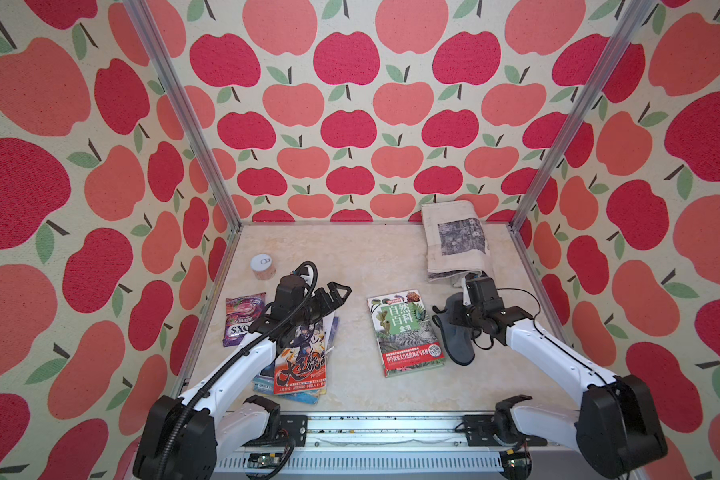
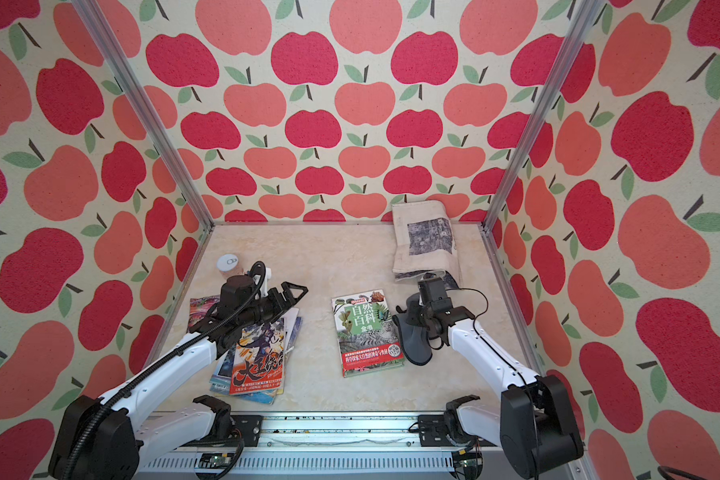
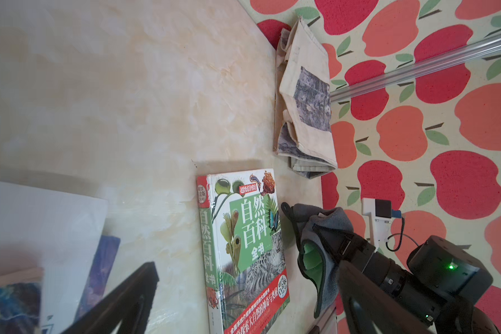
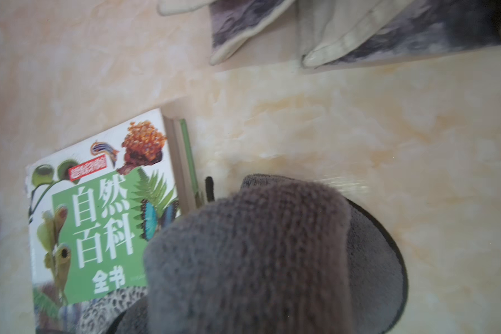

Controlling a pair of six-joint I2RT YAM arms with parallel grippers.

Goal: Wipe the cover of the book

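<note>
The book (image 1: 401,340), with a green, white and red cover, lies flat at the middle of the table, cover up. Its cover is uncovered in both top views. Just right of it, a grey cloth with dark edging (image 3: 316,250) is bunched in my right gripper (image 1: 461,308), which is shut on it. In the right wrist view the cloth (image 4: 250,261) fills the lower middle and hides the fingertips and part of the book. Left of the book, above a stack of magazines, my left gripper (image 1: 340,294) stands open and empty.
Magazines (image 1: 302,368), a purple snack bag (image 1: 244,318) and a can (image 1: 261,265) occupy the left side. A folded beige cloth bag (image 1: 448,238) lies at the back right. The table (image 1: 360,256) behind the book is bare.
</note>
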